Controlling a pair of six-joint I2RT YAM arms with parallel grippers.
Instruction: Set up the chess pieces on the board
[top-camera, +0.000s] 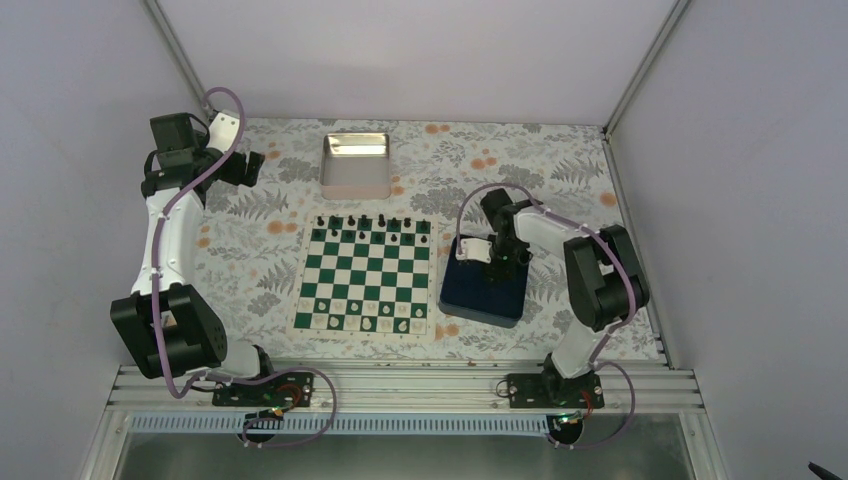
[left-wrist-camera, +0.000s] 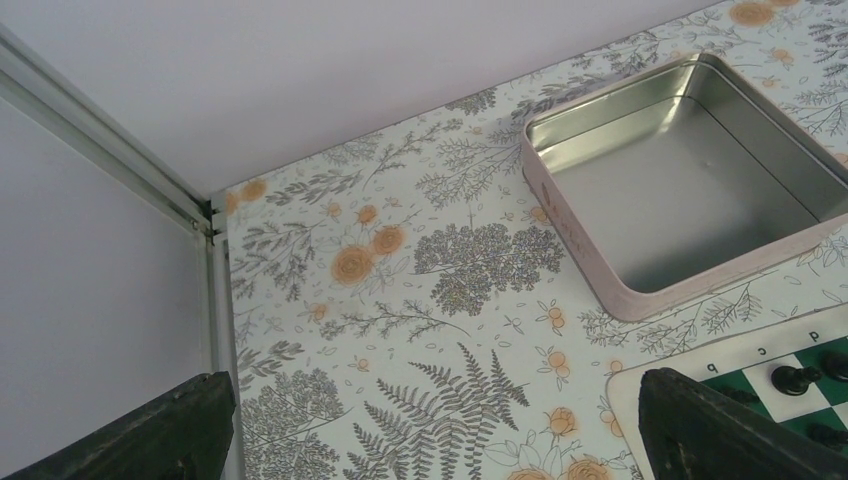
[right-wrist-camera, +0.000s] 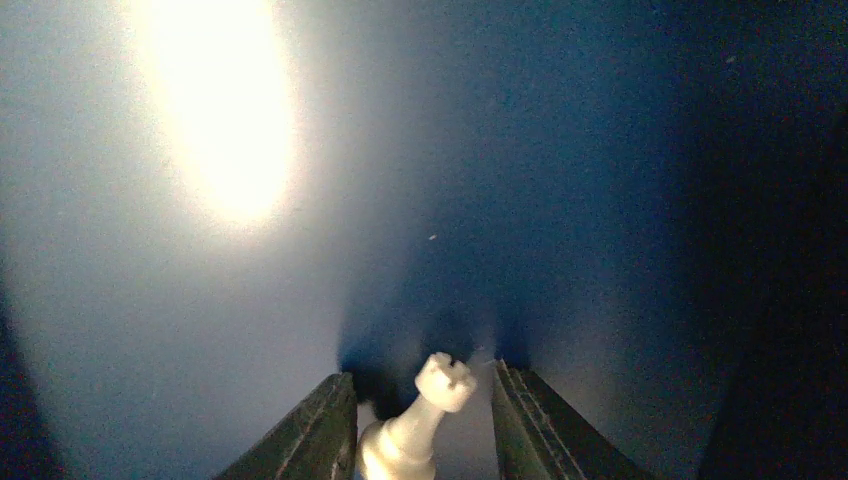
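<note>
In the right wrist view a white chess piece (right-wrist-camera: 410, 432) with a notched top lies tilted on the dark blue tray floor. Around it stand the fingers of my right gripper, part open, with a gap on the right side. The gripper hides this piece in the top view. On the green-and-white chessboard (top-camera: 367, 268), black pieces (top-camera: 362, 236) fill rows at the far side and white pieces (top-camera: 368, 324) stand at the near side. My left gripper is open and empty, over the table left of the metal tray.
The blue tray (top-camera: 478, 314) sits right of the board, its walls close around my right gripper. An empty metal tray (top-camera: 356, 190) stands behind the board. Patterned tabletop (top-camera: 245, 285) lies free at the left.
</note>
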